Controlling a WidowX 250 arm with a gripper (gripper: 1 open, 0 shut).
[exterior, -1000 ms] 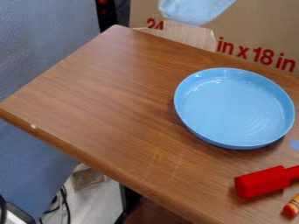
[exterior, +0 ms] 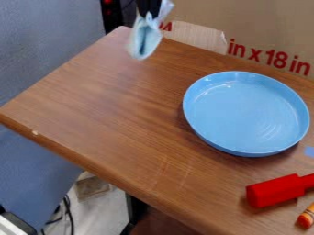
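Observation:
At the top of the camera view, above the table's far corner, my gripper (exterior: 151,15) holds a pale blue, blurred, soft-looking item (exterior: 143,39) that hangs down below it, likely cloth. A round light blue plate (exterior: 245,112) rests on the right half of the wooden table, empty.
A red object (exterior: 276,190) and a small orange striped item (exterior: 307,218) lie at the lower right. A cardboard box (exterior: 252,37) with red lettering stands behind the table. The left and middle of the tabletop are clear.
The pale blue item and the gripper have come down and to the left into view from the top edge; the item now hangs narrower and more vertical. The plate has not moved.

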